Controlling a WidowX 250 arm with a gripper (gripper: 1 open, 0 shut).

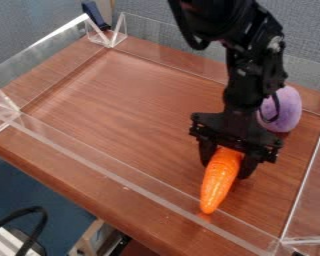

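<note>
A black gripper reaches down from the top over the right part of the wooden table, around the upper end of an orange toy carrot, whose tip points toward the front. Its fingertips are mostly dark and partly hidden, so how tightly they hold the carrot is hard to tell. A purple object, partly behind the arm, lies at the right back.
Clear plastic walls border the wooden surface. The left and middle of the surface are bare. A black cable and floor show at the lower left.
</note>
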